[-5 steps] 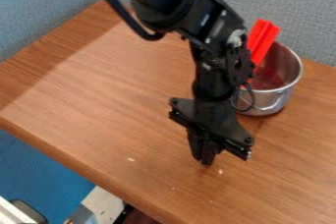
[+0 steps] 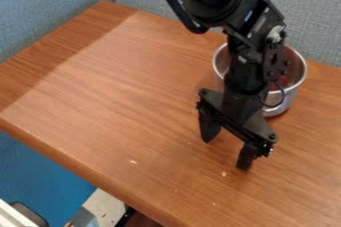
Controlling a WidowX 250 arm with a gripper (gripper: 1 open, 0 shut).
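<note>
My black gripper [image 2: 226, 143] hangs low over the wooden table [image 2: 107, 102], its two fingers apart, with nothing visible between them. Behind the arm, on the right, stands a silver pot [image 2: 288, 76], largely hidden by the arm; a little red shows inside it.
The left and front of the table are clear apart from small pale specks. Grey-blue padded walls stand behind and to the left. Some equipment lies below the front left edge.
The arm has moved right and a little up, and the gripper has opened wider. The red object seen above the pot's rim earlier is now mostly hidden behind the arm.
</note>
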